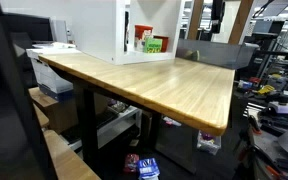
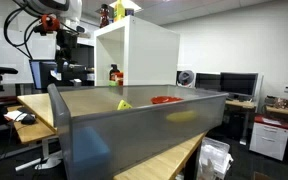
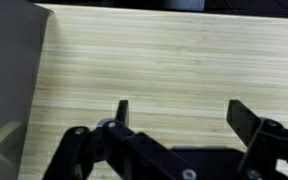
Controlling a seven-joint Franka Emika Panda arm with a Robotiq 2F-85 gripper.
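My gripper is open over bare light-wood tabletop (image 3: 164,60) in the wrist view, nothing between its black fingers. In the second exterior view, the arm and gripper (image 2: 60,68) hang at the left, above the table and beyond a grey bin (image 2: 149,140). Inside that bin a yellow piece (image 2: 124,105) and a red round item (image 2: 165,100) show. The first exterior view has the gripper (image 1: 216,27) high over the table's far end. A green container (image 1: 161,42) and red items (image 1: 150,44) stand in the white shelf unit.
The white shelf unit (image 2: 139,55) rises at the table's back, with bottles (image 2: 119,10) on top. A grey bin wall (image 3: 9,75) borders the wrist view's left. Much of the wooden table (image 1: 164,85) is clear.
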